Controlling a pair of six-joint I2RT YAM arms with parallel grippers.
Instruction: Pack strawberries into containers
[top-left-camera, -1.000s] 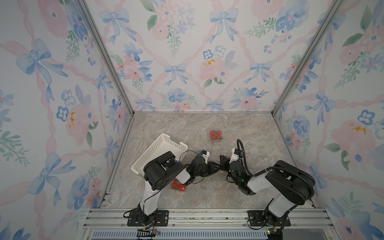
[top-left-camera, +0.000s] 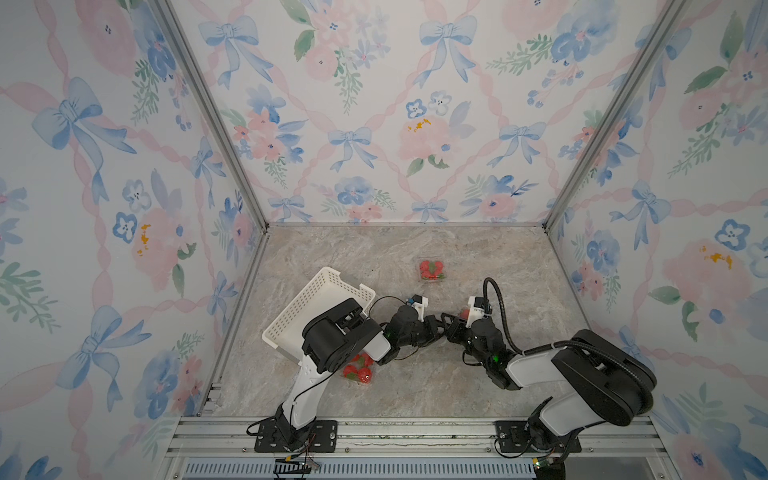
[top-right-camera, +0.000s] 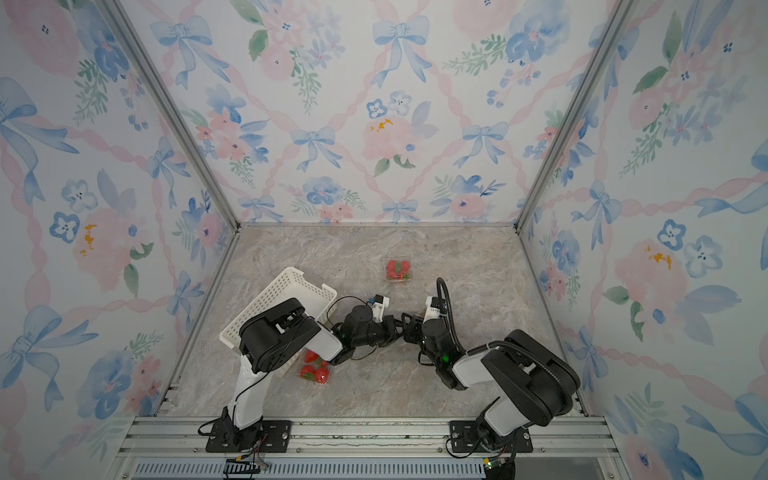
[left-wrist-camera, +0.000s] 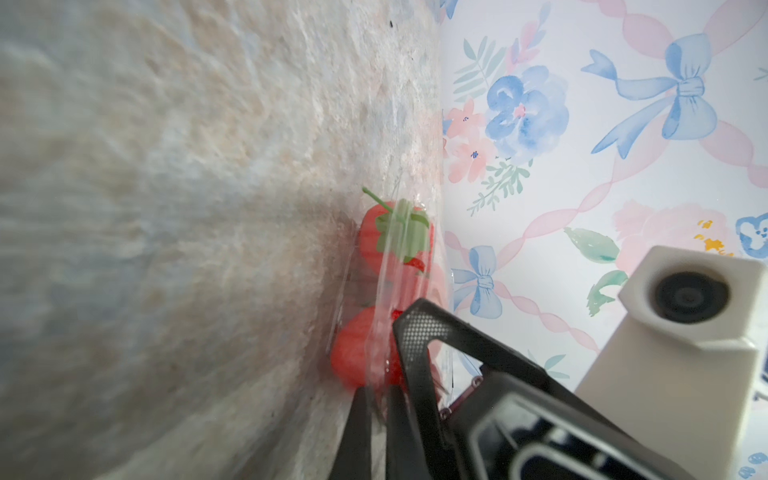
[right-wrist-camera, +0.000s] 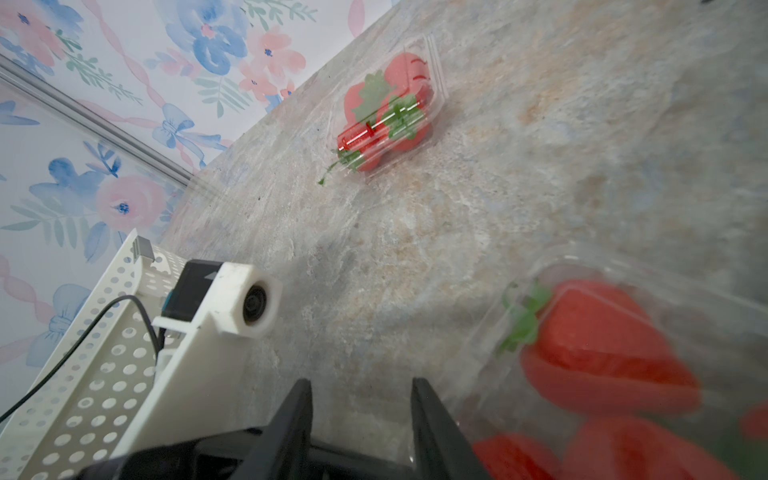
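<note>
A clear box of strawberries (right-wrist-camera: 608, 352) lies close beside my right gripper, which stands part open; in the right wrist view no box wall shows clearly between its fingers. The strawberry box (left-wrist-camera: 392, 280) in the left wrist view has its plastic edge running down to the tips of my left gripper. That gripper is shut; whether the thin edge sits between its fingers I cannot tell. From above, the left gripper (top-left-camera: 438, 323) and right gripper (top-left-camera: 449, 326) nearly meet, hiding much of the box there.
A white perforated basket (top-left-camera: 300, 310) stands on the left, partly under the left arm. One strawberry box (top-left-camera: 431, 269) sits apart at the back. More strawberries (top-left-camera: 358, 369) lie by the left arm at the front. The table's right side is clear.
My right gripper has shifted slightly right, its arm swinging right and toward the front. The left gripper has moved a little right and up. Red fruit now shows beside the right gripper.
</note>
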